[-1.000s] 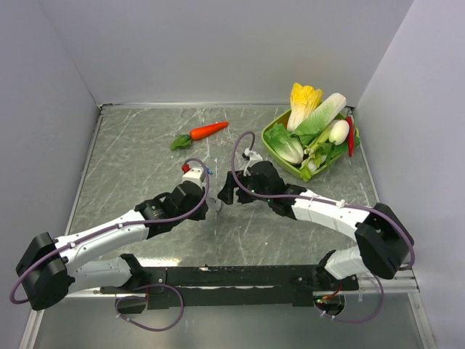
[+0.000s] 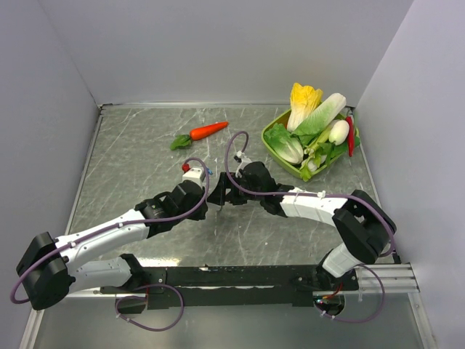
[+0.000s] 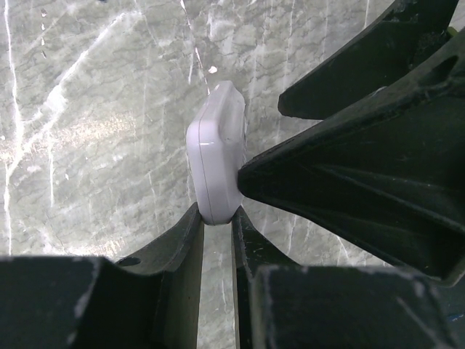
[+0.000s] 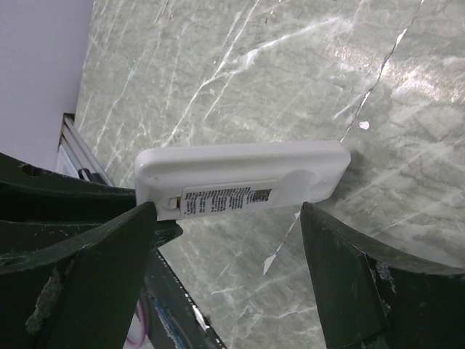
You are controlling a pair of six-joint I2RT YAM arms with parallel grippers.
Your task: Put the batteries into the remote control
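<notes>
A white remote control point(image 3: 213, 156) stands above the table, seen edge-on in the left wrist view, with my left gripper closed around its near end. In the right wrist view, the remote's face point(image 4: 243, 173) shows a printed label, a small slot and a round dent. My right gripper is open in front of that face, nothing clasped. From the left wrist view, one right finger point(image 3: 305, 174) overlaps the remote's side; I cannot tell whether they touch. Both grippers meet mid-table in the top view, mostly hiding the remote. No battery can be made out clearly.
Beside the left wrist are small red point(image 2: 185, 168) and blue point(image 2: 210, 172) bits, too small to identify. A carrot point(image 2: 208, 131) lies behind. The green basket point(image 2: 328, 169) of vegetables stands back right. Left of the arms, the marble table point(image 2: 120, 178) is clear.
My right arm has moved left, bringing its gripper closer to the remote and the left gripper. The left arm stays where it was.
</notes>
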